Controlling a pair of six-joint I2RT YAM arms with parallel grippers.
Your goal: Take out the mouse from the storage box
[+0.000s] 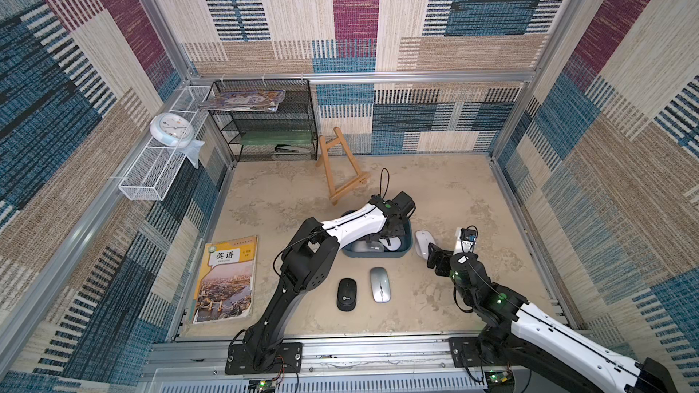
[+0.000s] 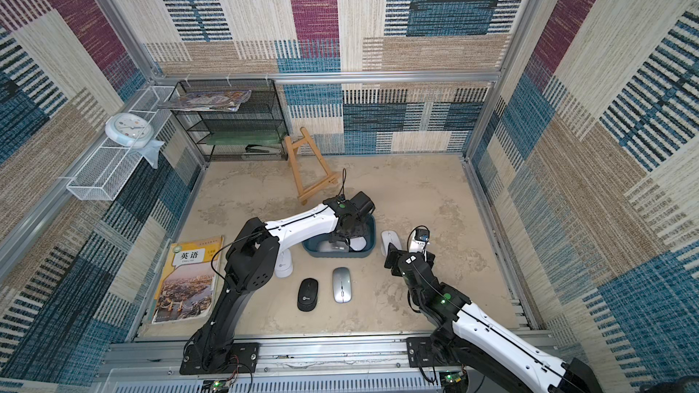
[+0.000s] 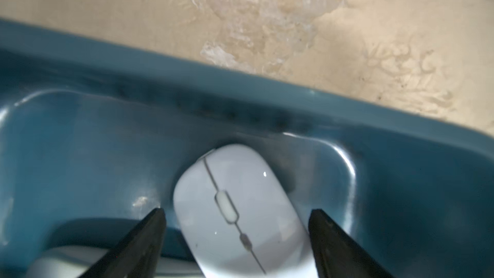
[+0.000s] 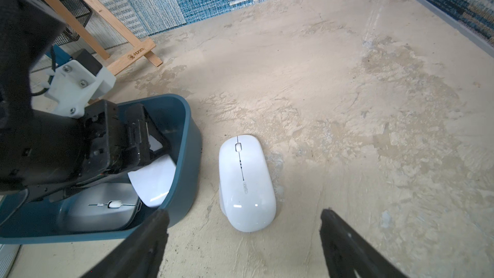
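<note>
In the left wrist view a white mouse (image 3: 241,200) lies inside the blue storage box (image 3: 247,85), its scroll wheel facing up. My left gripper reaches down into the box with its fingers on either side of this mouse. They stand part open; the right finger looks close against the mouse's edge, while a gap shows at the left one. A grey mouse (image 4: 105,206) also lies in the box, left of the white one in the right wrist view. My right gripper is open and empty, outside the box.
On the table, right of the box, is another white mouse (image 4: 247,182). A black mouse (image 1: 346,294) and a silver mouse (image 1: 380,285) lie in front of the box. A wooden easel (image 1: 342,167) stands behind it, a book (image 1: 225,280) at left.
</note>
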